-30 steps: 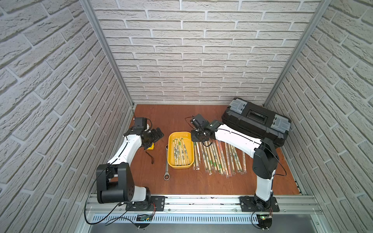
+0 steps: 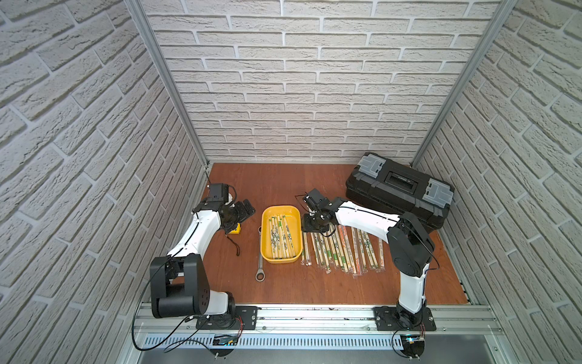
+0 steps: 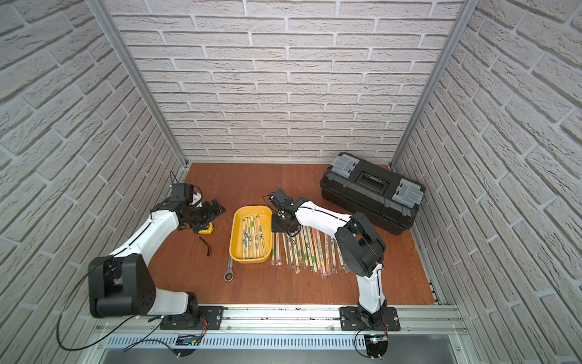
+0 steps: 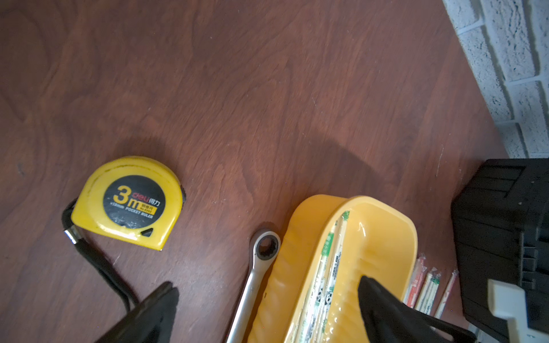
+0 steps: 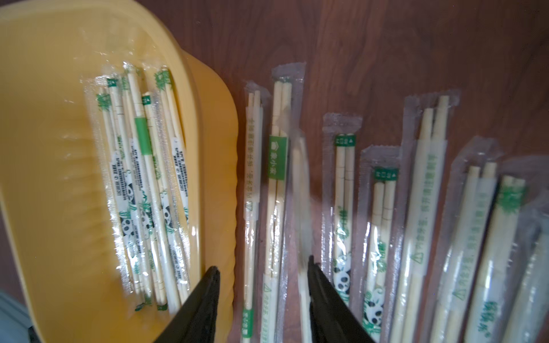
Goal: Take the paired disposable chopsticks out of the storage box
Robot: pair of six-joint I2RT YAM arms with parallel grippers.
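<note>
A yellow storage box (image 2: pixel 265 242) holds several wrapped chopstick pairs (image 5: pixel 141 183), printed green with pandas. Many more wrapped pairs (image 5: pixel 343 217) lie in a row on the table to its right. My right gripper is open just beside the box's right wall, low over that row, with nothing held; between its fingertips in the wrist view are wrapped pairs on the table. My left gripper is open, held above the tape measure and wrench, left of the box.
A yellow tape measure (image 4: pixel 134 200) and a ring wrench (image 2: pixel 260 270) lie left of the box. A black toolbox (image 2: pixel 394 188) stands at the back right. Bare table (image 2: pixel 279 182) is free behind the box.
My right gripper has shifted slightly to the right and toward the front, lower over the row of chopsticks. The left arm and the box have not visibly moved.
</note>
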